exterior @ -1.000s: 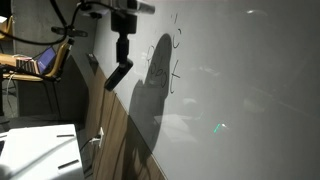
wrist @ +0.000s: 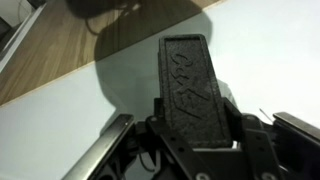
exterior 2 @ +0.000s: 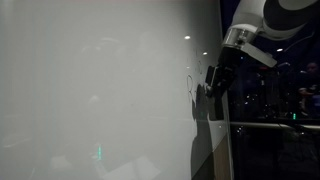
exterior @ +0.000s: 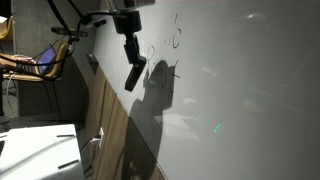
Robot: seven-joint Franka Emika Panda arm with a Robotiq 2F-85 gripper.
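A dark block that looks like a whiteboard eraser is held between the fingers of my gripper, which is shut on it. In exterior view 1 the eraser hangs below the gripper, in front of the whiteboard. Whether it touches the board cannot be told. Dark handwriting is on the board beside the gripper, partly hidden by the arm and its shadow. Exterior view 2 has the gripper near the board's right end.
Wood panelling runs along the board's lower edge. A white table stands at lower left, and a chair is behind it. A small green light spot shows on the board. The board's right part is clear.
About a second ago the arm was a little farther left. Now the gripper and eraser are farther right, near their place of one second ago, just left of the writing.
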